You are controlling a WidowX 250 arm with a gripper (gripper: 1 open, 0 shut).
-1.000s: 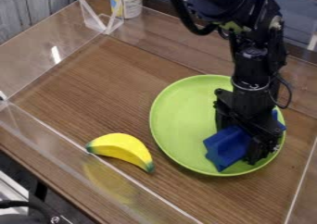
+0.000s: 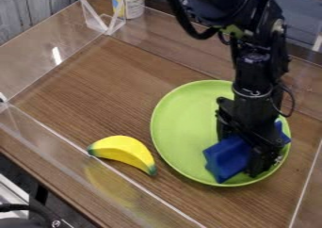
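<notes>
A green plate (image 2: 183, 123) rests on the wooden tabletop. On its right part lies a blue object (image 2: 227, 158), partly covered by my black gripper (image 2: 250, 153), which is lowered over it. Whether the fingers are open or closed on the blue object is hidden by the dark arm. A yellow toy banana (image 2: 122, 152) lies on the table left of the plate, apart from it.
A can (image 2: 127, 3) stands at the back left. Clear plastic walls border the table at the left and front. The wood left of and behind the plate is otherwise bare.
My gripper and the blue object under it have shifted slightly left over the last second. The banana stays in place, and the plate has shifted slightly to the front.
</notes>
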